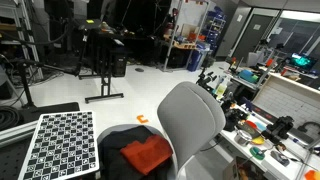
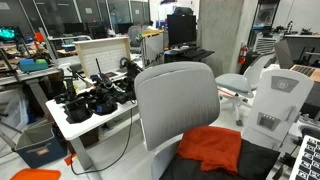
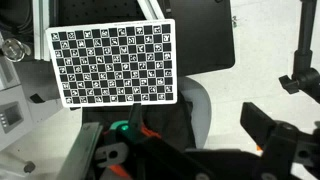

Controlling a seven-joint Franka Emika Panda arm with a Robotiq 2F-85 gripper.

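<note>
A black-and-white patterned board (image 3: 118, 64) fills the upper left of the wrist view, facing the camera; it also appears at the lower left of exterior view 1 as a checkered panel (image 1: 62, 145). My gripper shows as dark parts along the bottom of the wrist view, open, with no object visible between them. On the seat of a grey chair (image 1: 192, 118) lies a crumpled red cloth (image 1: 147, 153). The second exterior view shows that cloth (image 2: 212, 147) in front of the lower part of the chair's backrest (image 2: 178, 100). In the wrist view, dark gripper parts partly cover the cloth.
A long white workbench (image 2: 95, 128) carries black equipment and tools. A blue bin (image 2: 38, 143) stands by its left end. Orange pieces (image 1: 143, 119) lie on the pale floor. Open floor (image 3: 262, 80) shows at the wrist view's right, beside a black stand (image 3: 303, 70).
</note>
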